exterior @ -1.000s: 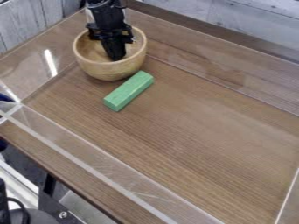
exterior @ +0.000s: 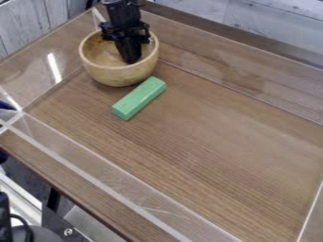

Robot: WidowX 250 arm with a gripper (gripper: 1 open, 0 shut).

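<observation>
My black gripper [exterior: 125,38] reaches down from the top edge over a light wooden bowl [exterior: 113,72], its lower part inside or just over the bowl's back half. Whether its fingers are open or shut is hard to make out, and what lies between them is hidden. A green block [exterior: 139,98] lies on the wooden table [exterior: 202,170] in front of the bowl, to its lower right.
The table is clear to the right and in the front. Along the left edge are dark objects and a black item at the lower left corner, too unclear to name.
My gripper has shifted slightly within the area over the bowl. The bowl and green block look nearly unmoved.
</observation>
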